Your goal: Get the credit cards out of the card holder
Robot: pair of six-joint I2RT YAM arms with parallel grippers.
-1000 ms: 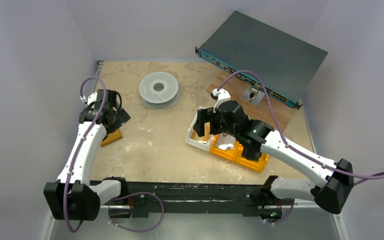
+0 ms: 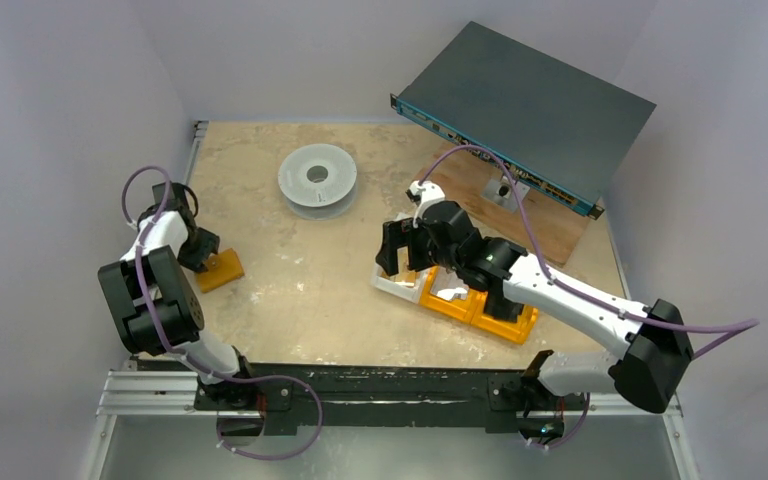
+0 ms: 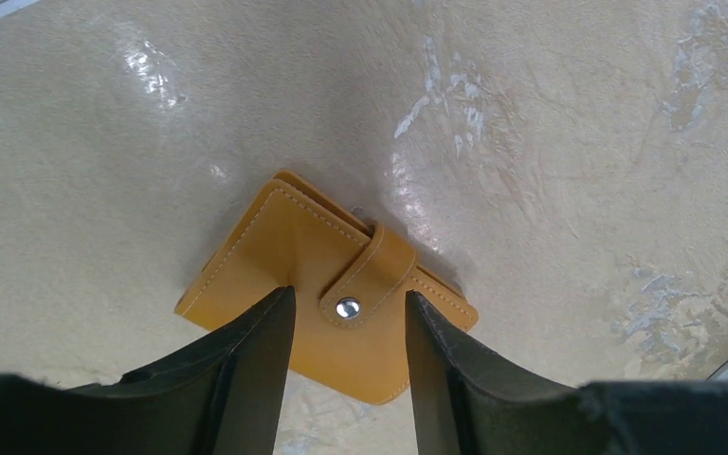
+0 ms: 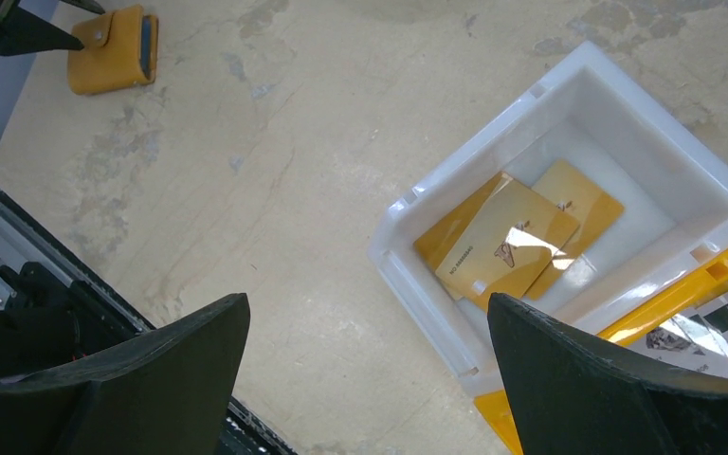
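A tan leather card holder [image 2: 222, 270] lies at the table's left, its snap strap [image 3: 372, 275] facing up and fastened; whether cards are inside cannot be seen. Just over it, my left gripper is part open around the snap, with nothing visibly held. My right gripper stands open and empty above the bins on the right, beside a white bin [image 4: 408, 246] that holds several gold cards [image 4: 507, 237].
Yellow bins [image 2: 470, 325] adjoin the white one. A clear spool [image 2: 317, 195] stands at the back middle, and a rack unit [image 2: 530, 110] on a wooden board at the back right. The table's middle is clear.
My left gripper and arm have moved leftward toward the card holder, uncovering more of it from above. My right arm has shifted slightly; the card holder lies where it was.
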